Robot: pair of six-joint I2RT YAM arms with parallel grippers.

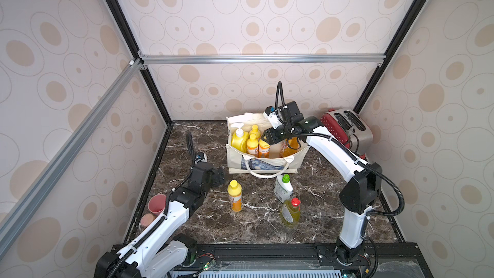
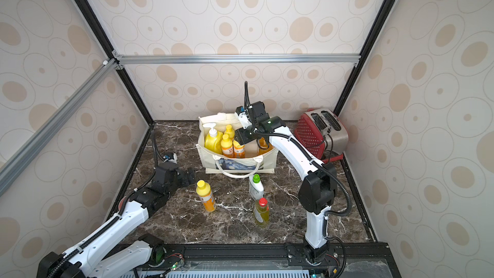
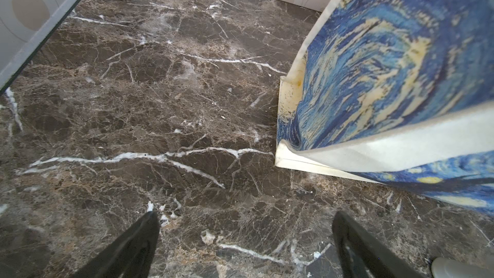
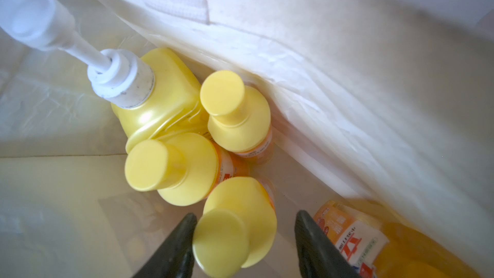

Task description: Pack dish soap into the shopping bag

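The cream shopping bag [image 1: 234, 162] stands open at the back of the counter. Inside it are a yellow pump bottle [image 4: 172, 85], three yellow-capped bottles and, apart from them, an orange bottle [image 4: 401, 242]. My right gripper [image 1: 269, 137] is over the bag with its fingers [image 4: 174, 251] apart. Between them and below, nearer one finger, shows the cap of the nearest yellow-capped bottle [image 4: 257, 200]; whether they touch cannot be seen. Open and empty, my left gripper [image 1: 221, 176] hangs over the counter left of an upright yellow-capped orange bottle [image 1: 235, 195].
A green-capped white bottle [image 1: 283, 189] and a red-capped olive bottle [image 1: 290, 212] stand in front of the bag. The red toaster [image 1: 345, 128] is at the back right, pink cups [image 1: 157, 203] at the left. The bag's handle [image 1: 267, 175] droops forward; the back-left counter is bare.
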